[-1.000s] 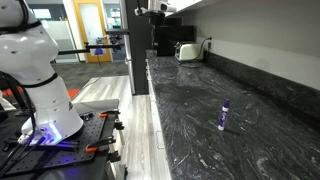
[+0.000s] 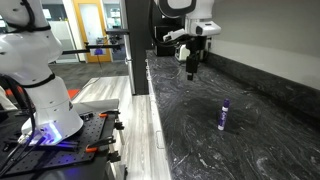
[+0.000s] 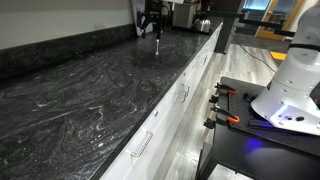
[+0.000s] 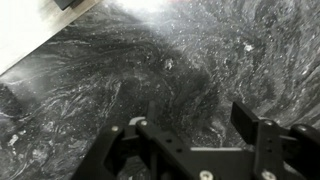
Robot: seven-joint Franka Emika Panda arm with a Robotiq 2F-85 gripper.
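A slim purple-and-white tube (image 2: 224, 115) stands upright on the dark marbled counter (image 2: 190, 150). In exterior view 2 a small pale upright shape (image 3: 157, 45), probably the same tube, shows at the far part of the counter. My gripper (image 2: 190, 74) hangs over the counter, farther back than the tube in exterior view 1 and apart from it. The wrist view shows the black fingers (image 4: 243, 122) spread apart, with only bare counter beneath them and no tube in sight. Nothing is between them.
A toaster-like appliance (image 2: 190, 50) sits at the counter's far end, partly behind the arm. White drawers (image 3: 150, 140) with handles run along the counter front. The robot's white base (image 2: 50, 115) stands across a gap on a dark stand. Much of the counter is clear.
In exterior view 1 the gripper has come down and nearer from high at the back, moving right over the counter. The tube has not moved.
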